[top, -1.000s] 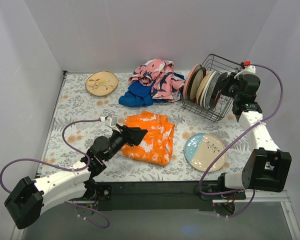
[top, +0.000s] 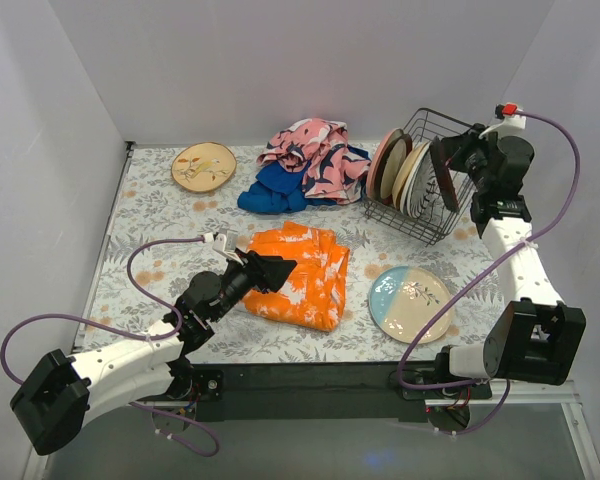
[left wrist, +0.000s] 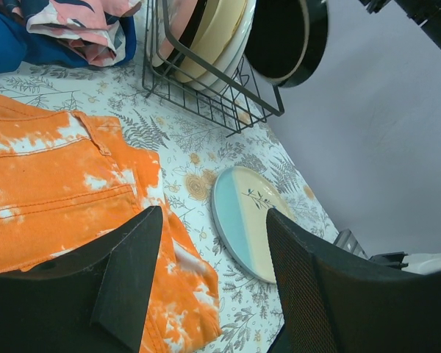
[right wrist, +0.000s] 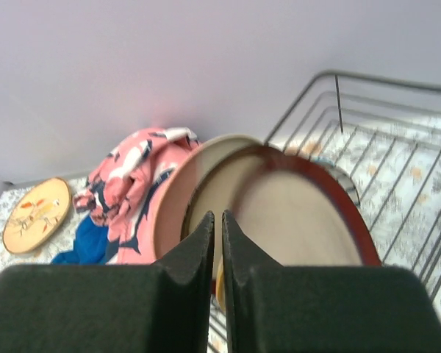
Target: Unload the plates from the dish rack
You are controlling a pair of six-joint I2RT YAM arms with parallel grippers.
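The wire dish rack [top: 460, 232] stands at the back right, holding several upright plates: a pink one [top: 377, 152], brown, beige and white ones [top: 412, 190]. Above its right part, a dark plate [top: 443, 175] is tilted. My right gripper [top: 450, 150] is at its edge, the fingers close together in the right wrist view; they are nearly shut with nothing between them, and the plate has slipped free. Over the orange cloth [top: 305, 290], my left gripper is open and empty. A blue-and-cream plate [top: 410, 305] lies flat at the front right.
A yellow plate [top: 203, 167] lies flat at the back left. Beside the rack are a crumpled pink cloth [top: 315, 150] and a blue cloth [top: 280, 192]. Bare table [top: 160, 230] shows on the left. A wall stands close behind the rack.
The dark plate has come out of the row and tilted, with my right gripper shifting slightly to the right. The left arm and the other plates look unmoved.
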